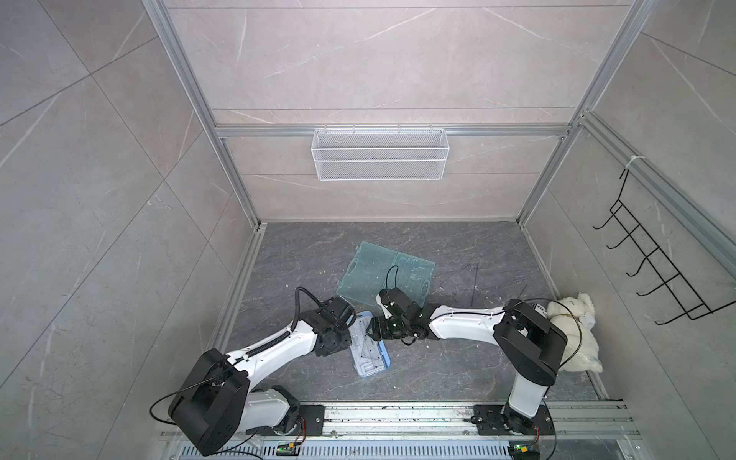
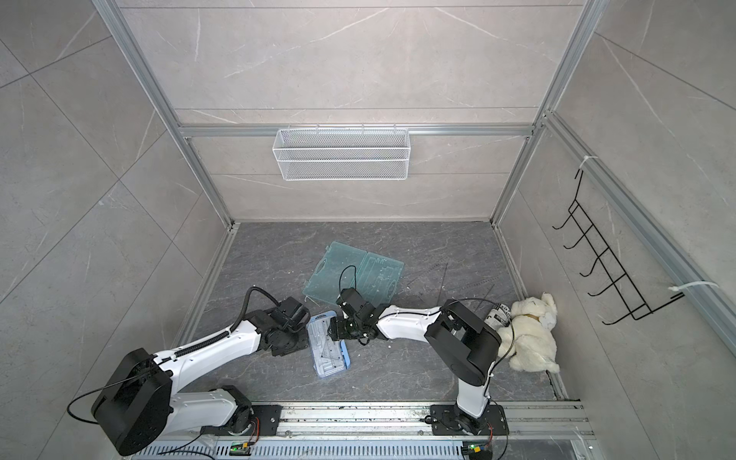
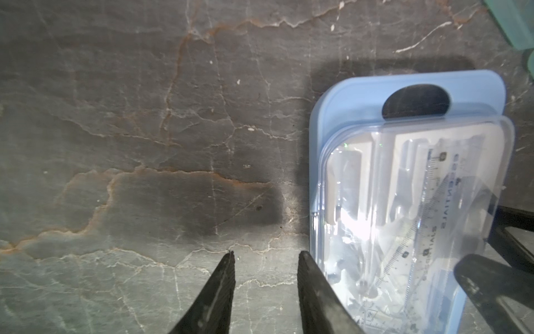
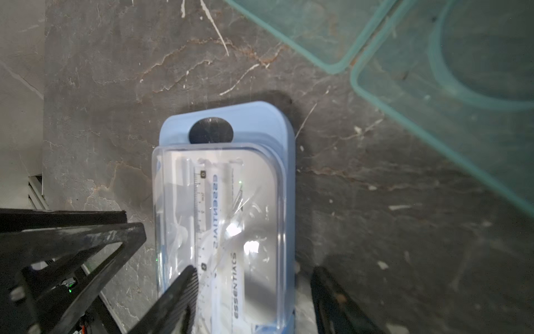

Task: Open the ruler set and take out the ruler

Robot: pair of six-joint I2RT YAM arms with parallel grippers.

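Note:
The ruler set point(image 1: 366, 345), a pale blue case under a clear lid with white rulers inside, lies on the dark floor between the arms; its lid shows in both wrist views. My left gripper is part open just beside the case's left edge, nothing between its fingers. My right gripper is open above the case, its fingers spread across the lid's width, not visibly closed on it.
A flat teal open container point(image 2: 352, 268) lies behind the case. A cream plush toy point(image 2: 529, 341) sits at the right wall. A white wire basket point(image 1: 379, 153) hangs at the back, a black hook rack on the right. The back floor is mostly clear.

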